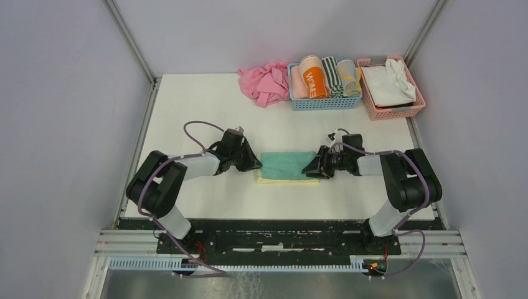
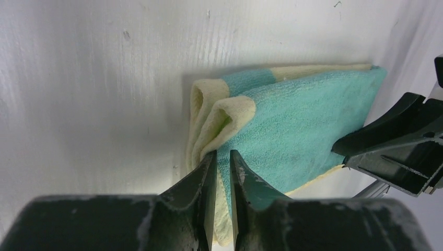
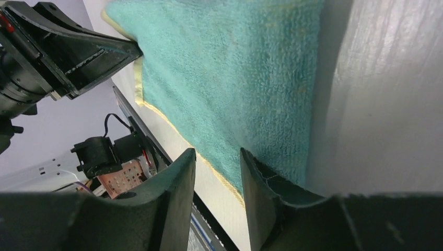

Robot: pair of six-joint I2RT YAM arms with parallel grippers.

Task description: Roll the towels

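The folded towel (image 1: 287, 166), teal with yellow edging, lies flat at the middle of the table. At its left short side is my left gripper, its fingertips slightly apart over the yellow folded edge (image 2: 237, 112). Some of that edging shows between them, but whether they pinch it cannot be seen. My right gripper is low over the towel's right end, with its fingers parted. Teal cloth (image 3: 224, 89) and its thin yellow hem show in the gap, not visibly pinched.
A blue basket (image 1: 327, 104) with several rolled towels stands at the back, beside a pink basket (image 1: 391, 113) holding white cloth (image 1: 387, 86). A crumpled pink towel (image 1: 268, 84) lies left of them. The table's left side and front strip are clear.
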